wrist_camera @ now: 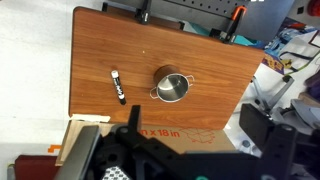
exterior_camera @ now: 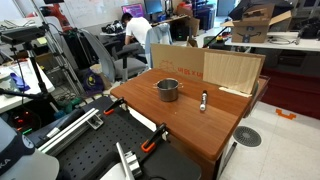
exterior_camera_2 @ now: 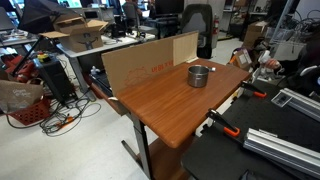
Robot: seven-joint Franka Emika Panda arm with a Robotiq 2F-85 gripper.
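Note:
A grey metal pot point(exterior_camera: 168, 92) with two small handles stands upright on the brown wooden table point(exterior_camera: 190, 125). From above, in the wrist view, the pot point(wrist_camera: 173, 88) looks empty. A dark marker-like stick point(wrist_camera: 118, 87) with a white part lies apart from it; exterior view 1 also has this stick point(exterior_camera: 203, 101), to the right of the pot. My gripper is open, high above the table, its dark fingers spread wide at the bottom of the wrist view. Nothing is between them, and neither object is touched. Both exterior views leave the gripper out.
Cardboard panels point(exterior_camera: 205, 67) stand upright along the table's far edge. Black rails with orange-marked clamps point(exterior_camera: 155, 138) run beside the table's near edge. The tabletop around the pot is mostly clear. In the background a person point(exterior_camera: 137, 27) bends over a desk.

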